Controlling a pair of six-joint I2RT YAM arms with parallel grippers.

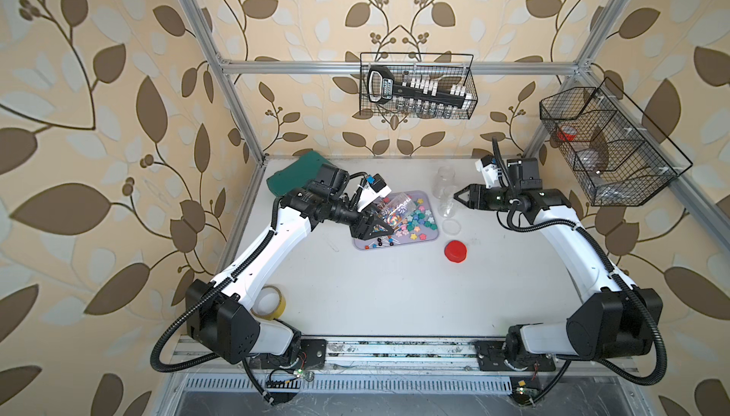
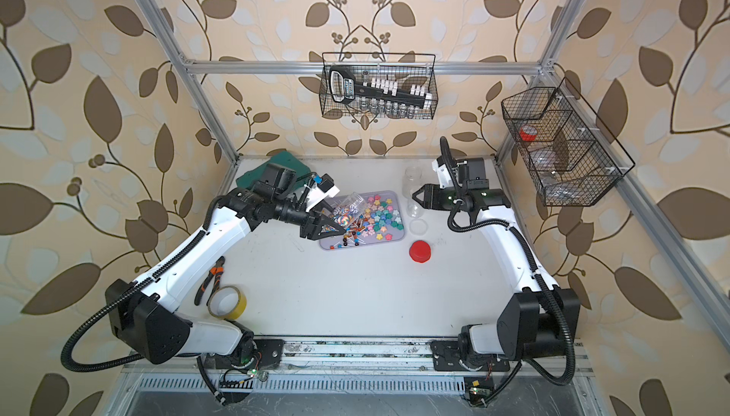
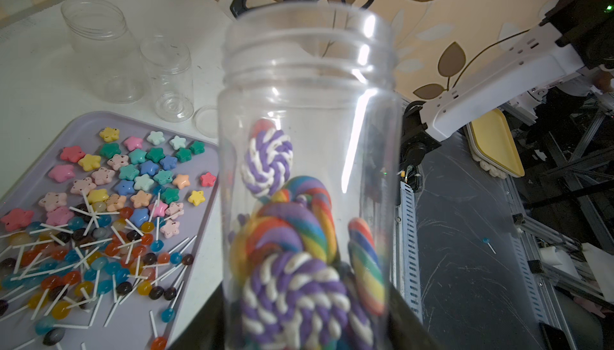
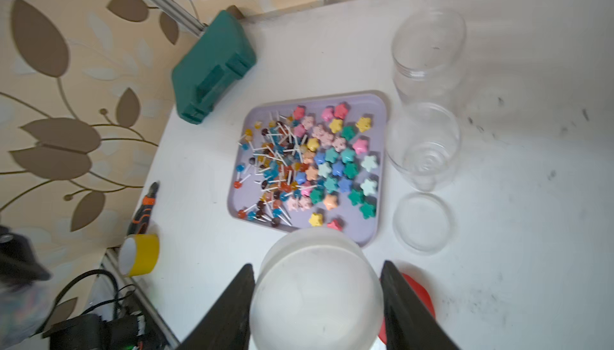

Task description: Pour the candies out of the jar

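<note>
My left gripper [image 1: 382,227] is shut on a clear, uncapped jar [image 3: 309,139], held over the tray. Inside the jar, swirled lollipops in purple-white and rainbow [image 3: 295,292] fill the lower part; its upper part holds mostly air. A whitish round lid [image 4: 316,298] sits between the fingers of my right gripper, touching both sides and lifted off the table. That gripper is to the right, beside the empty clear jars. The lilac tray [image 4: 240,186] carries star-shaped candies [image 4: 345,171] and small stick lollipops [image 4: 271,177].
Two empty clear jars [image 4: 428,43] stand right of the tray. Near them lie a clear lid [image 4: 422,223] and a red lid [image 1: 455,251]. A green case [image 1: 296,173] is at the back left, a yellow tape roll [image 1: 269,302] at the front left. The front middle of the table is clear.
</note>
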